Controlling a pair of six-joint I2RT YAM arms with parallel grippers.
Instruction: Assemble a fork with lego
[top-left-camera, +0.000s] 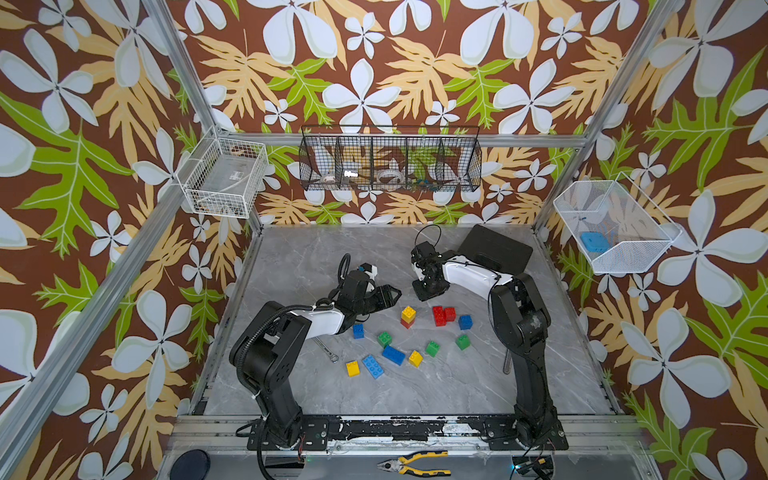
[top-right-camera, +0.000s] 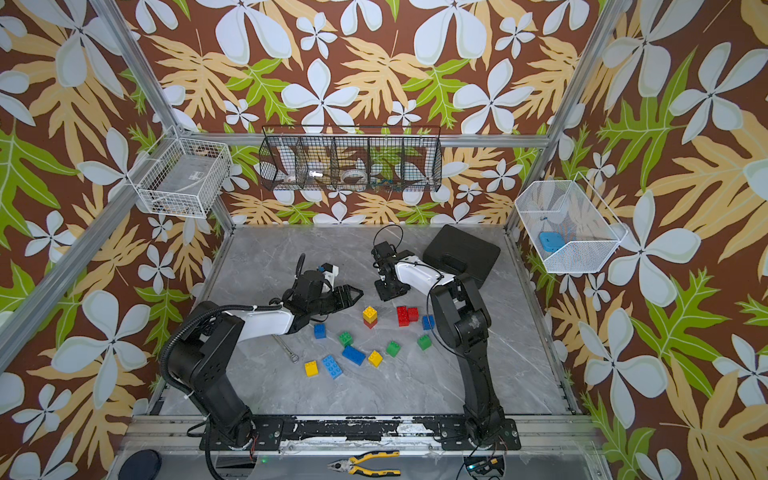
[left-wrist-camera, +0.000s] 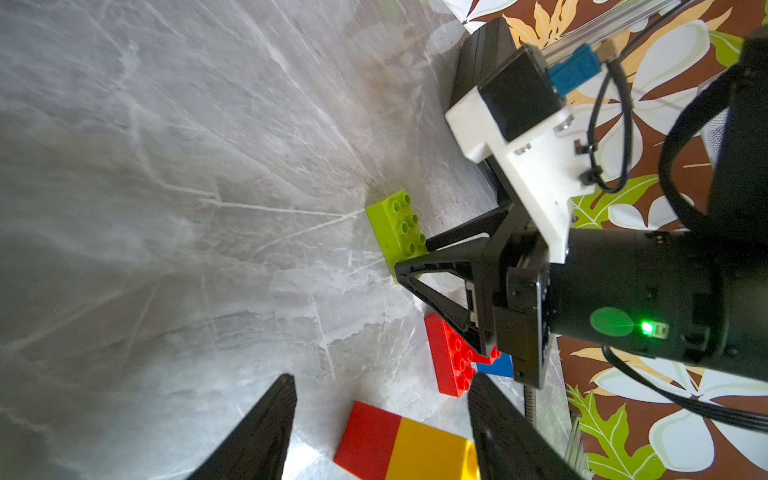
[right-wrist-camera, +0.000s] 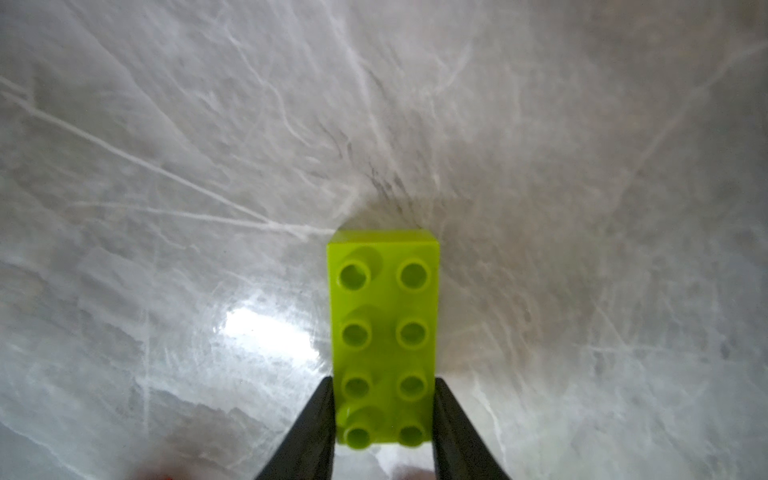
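My right gripper has a finger on each side of the near end of a lime-green brick, right up against its sides. Whether they are clamped on it cannot be told. In the left wrist view the lime brick lies flat on the table under those fingertips; the arm hides it in the top views. My left gripper is open, nothing held. Beyond and below its fingers stands a yellow-on-red stack, also seen as a stack in front of both arms.
Red bricks sit right of the stack, with a blue brick beside them. Loose blue, green and yellow bricks, such as the long blue brick, lie nearer the front. A black case stands at the back right. The back left table is clear.
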